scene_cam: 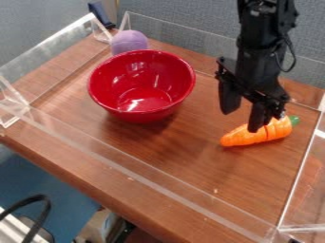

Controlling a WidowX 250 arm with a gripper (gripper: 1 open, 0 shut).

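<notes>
The black arm hangs from the top right, its gripper (244, 107) open with fingers spread just above an orange toy carrot (252, 136). The carrot lies diagonally on the wooden table, green top to the right, partly hidden by the right finger. A red bowl (141, 85) sits left of the gripper, and a purple round object (127, 41) lies behind it.
Clear low walls (305, 214) border the wooden table (127, 161). The front and middle of the table are bare. A black cable (38, 204) shows off the table at lower left.
</notes>
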